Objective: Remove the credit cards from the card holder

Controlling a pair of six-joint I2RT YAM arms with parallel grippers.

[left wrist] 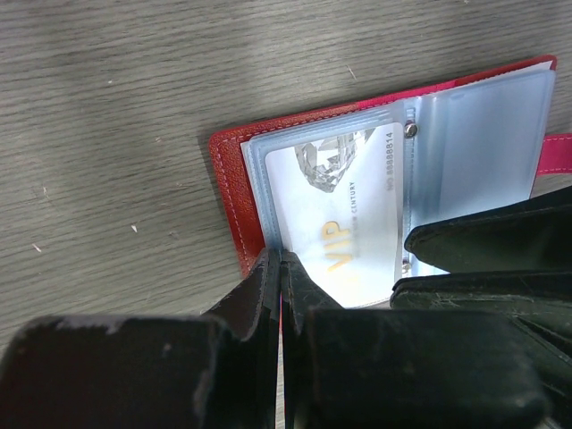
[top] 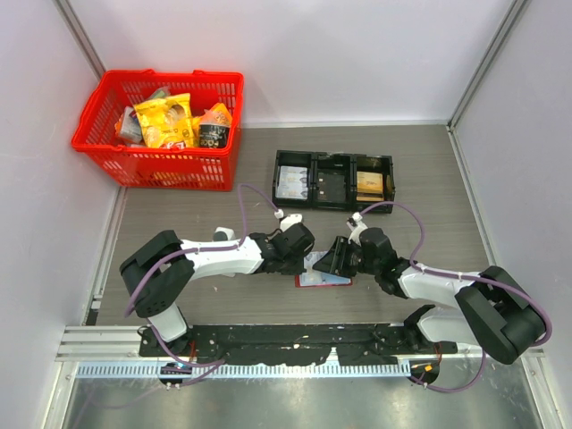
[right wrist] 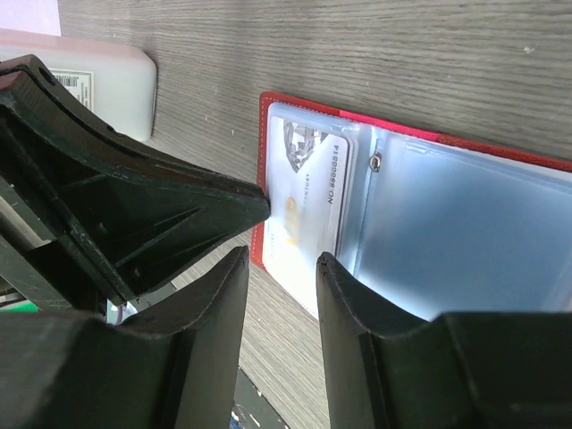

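The open red card holder lies on the table between the grippers; a white VIP card sits in its clear left sleeve, with an empty sleeve to the right. My left gripper is shut at the left edge of the card sleeve, nothing visible between its fingers. My right gripper is part open above the holder, over the card, with nothing seen held between its fingertips.
A black tray with compartments stands behind the holder, and a red basket of snack bags is at back left. A white object lies left of the holder. Grey table is free around the front.
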